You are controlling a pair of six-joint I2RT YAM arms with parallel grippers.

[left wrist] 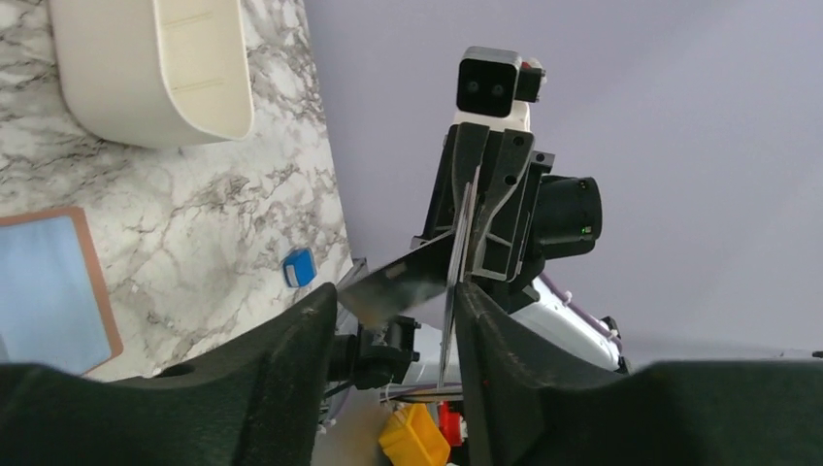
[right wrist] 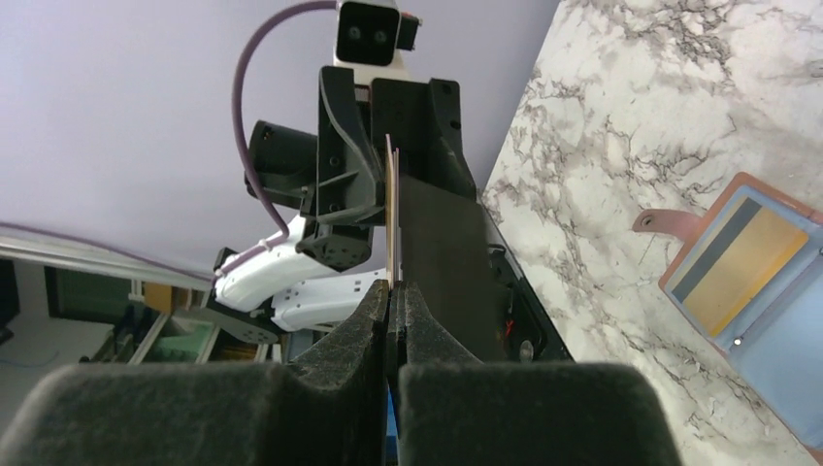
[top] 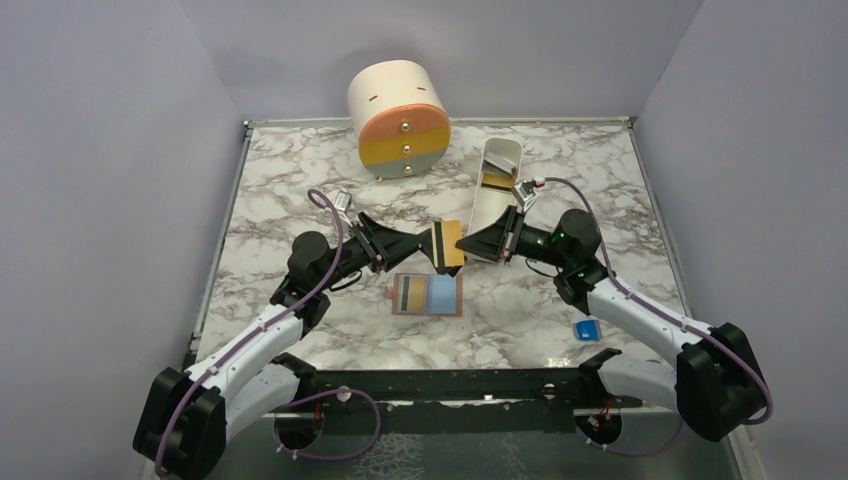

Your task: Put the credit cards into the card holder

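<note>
In midair at the centre, my right gripper [top: 462,244] is shut on credit cards, a gold one [top: 450,240] with a dark stripe and a dark one behind it, seen edge-on in both wrist views. My left gripper [top: 422,240] reaches the cards from the left; its fingers [left wrist: 291,388] stand part open around their near edge. Below lies the open card holder [top: 444,294], brown with blue lining, a gold striped card [right wrist: 740,272] in its left side.
A white tray [top: 490,200] with more cards stands behind the right gripper. A rounded drawer box [top: 395,110] is at the back, a small blue object [top: 586,330] at front right. The front left table is clear.
</note>
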